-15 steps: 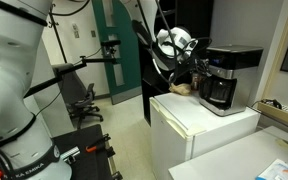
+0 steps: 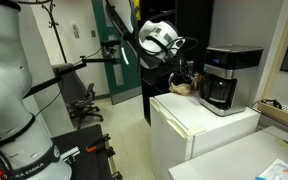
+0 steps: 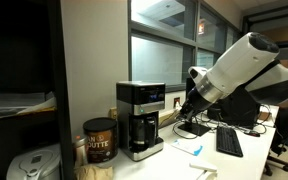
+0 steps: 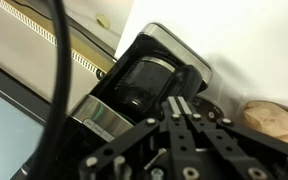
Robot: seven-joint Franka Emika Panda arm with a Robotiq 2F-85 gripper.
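Observation:
My gripper is shut, and nothing shows between its fingers. It points toward a black and silver coffee maker (image 2: 231, 62), which stands upright on a white cabinet top. From the wrist view, the glass carafe (image 4: 147, 82) sits in the machine, with its black handle (image 4: 189, 82) just beyond my fingertips. Whether the fingertips touch the handle cannot be told. In exterior view 2 the coffee maker (image 3: 140, 120) is left of my white arm (image 3: 239, 72), with a gap between.
A crumpled brown paper bag (image 4: 272, 118) lies beside the machine. In exterior view 2, a tin (image 3: 100, 138) stands left of it and a keyboard (image 3: 228, 142) lies to the right. The white cabinet (image 2: 189, 145) has bare room at its front.
In exterior view 1 my arm's white wrist section has moved left, away from the coffee maker. The coffee maker stands where it was.

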